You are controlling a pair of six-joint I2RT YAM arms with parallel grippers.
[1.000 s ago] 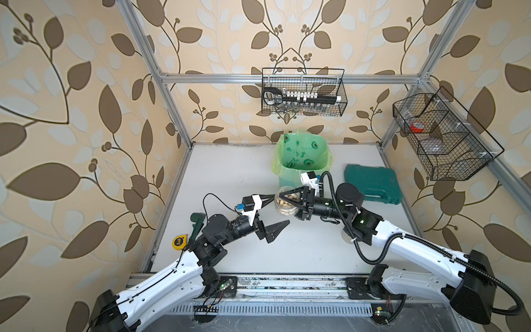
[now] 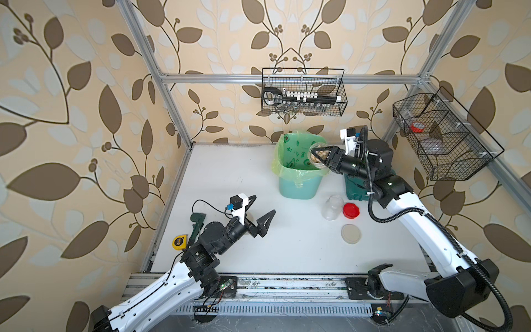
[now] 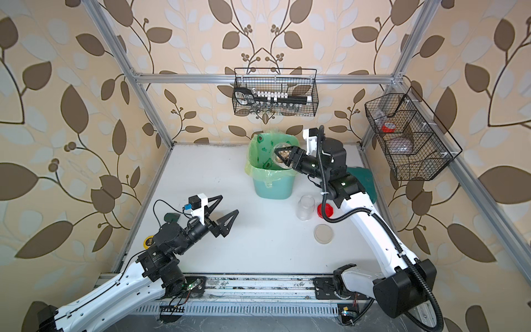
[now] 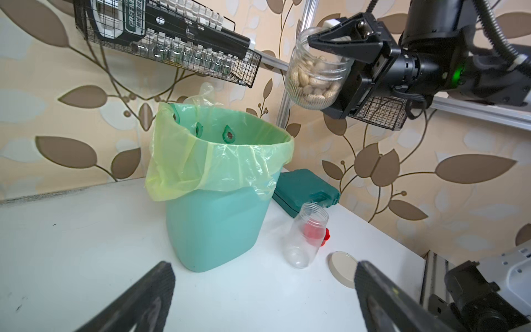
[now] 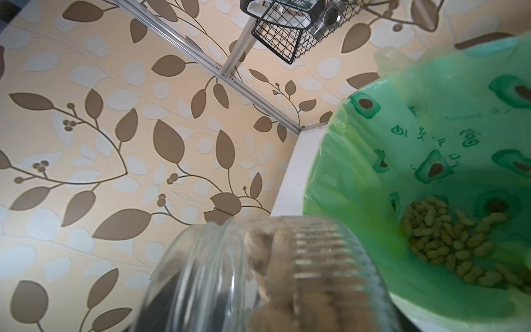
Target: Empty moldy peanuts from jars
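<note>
A clear jar of peanuts is clamped in my right gripper (image 2: 326, 156), raised at the right rim of the green-lined bin (image 2: 298, 185); the right wrist view shows peanuts (image 5: 442, 238) lying inside the liner. My left gripper (image 2: 260, 215) is open and empty over the table, left of the bin. An empty clear jar (image 4: 304, 238) stands right of the bin, beside a red lid (image 2: 350, 210) and a pale round lid (image 2: 351, 233).
A teal case (image 4: 301, 191) lies at the back right. A tape measure (image 2: 178, 241) and dark tool (image 2: 195, 224) are at left. Wire baskets (image 2: 304, 96) hang on the walls. The table's middle is clear.
My right gripper has risen with the jar toward the bin's top, away from my left gripper. The left gripper has drawn slightly back to the left.
</note>
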